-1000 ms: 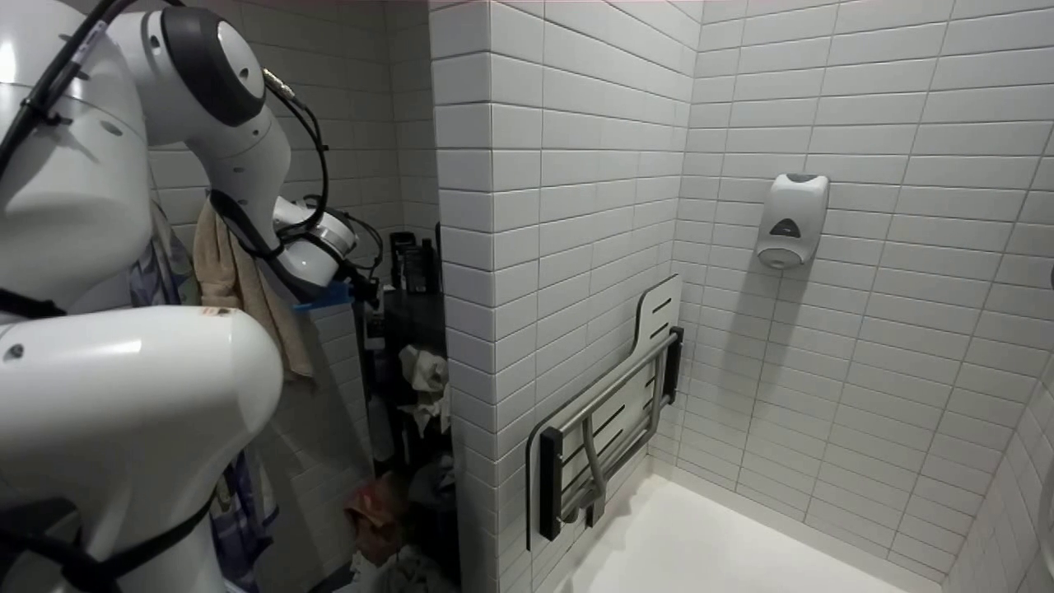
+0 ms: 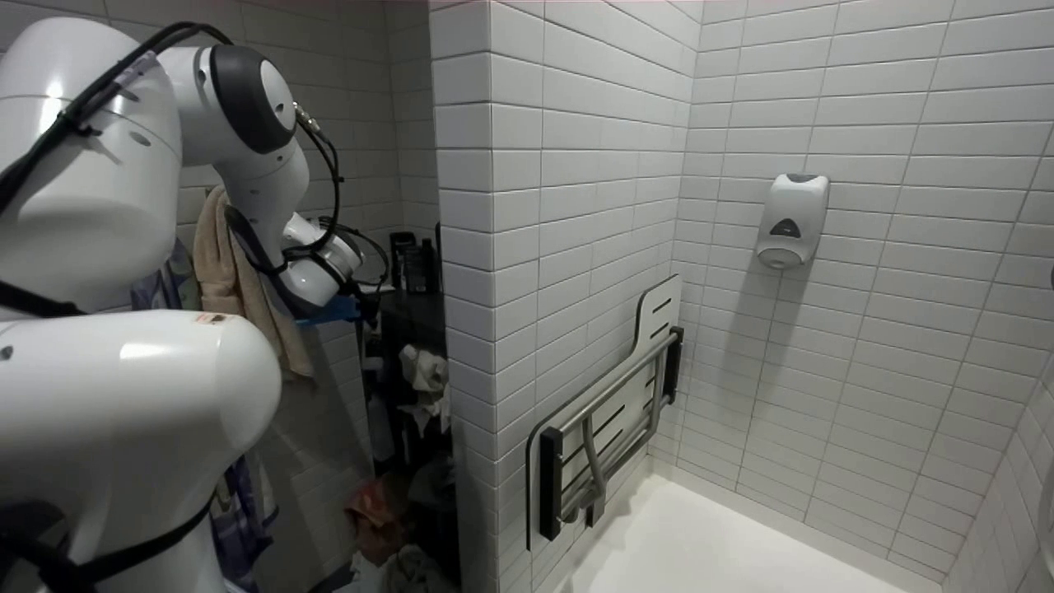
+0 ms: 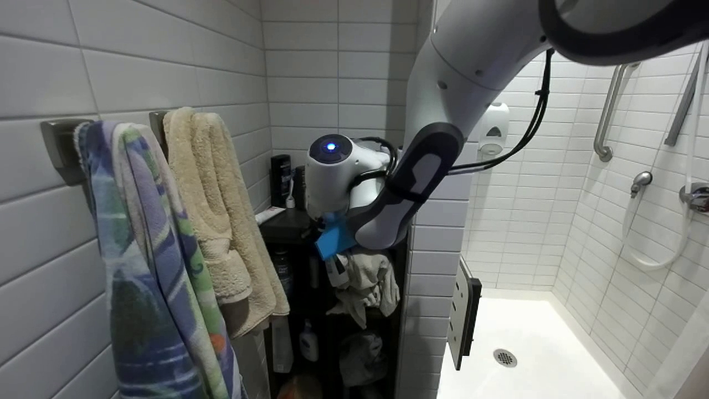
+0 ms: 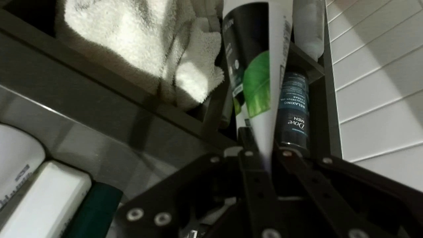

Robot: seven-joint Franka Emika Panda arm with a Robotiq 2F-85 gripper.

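Note:
A white tube (image 4: 259, 75) with a black panel and a green leaf rises from between the fingertips in the wrist view. My gripper is shut on its thin, flattened end. In exterior view 2 the tube (image 3: 337, 269) hangs below the hand, near the blue part (image 3: 335, 237) on the arm, in front of the shelf unit. Exterior view 1 mostly hides the gripper behind the wrist.
A dark shelf unit (image 3: 284, 229) carries bottles on top. Inside it are a pale cloth (image 3: 372, 276) and a dark Dove bottle (image 4: 293, 107). Towels (image 3: 206, 219) hang on the left wall. A tiled wall end (image 2: 469, 296) stands right of the arm.
In exterior view 1 the arm has shifted right and a little downward, carrying the hand slightly closer to the shelf unit. The surroundings look unchanged.

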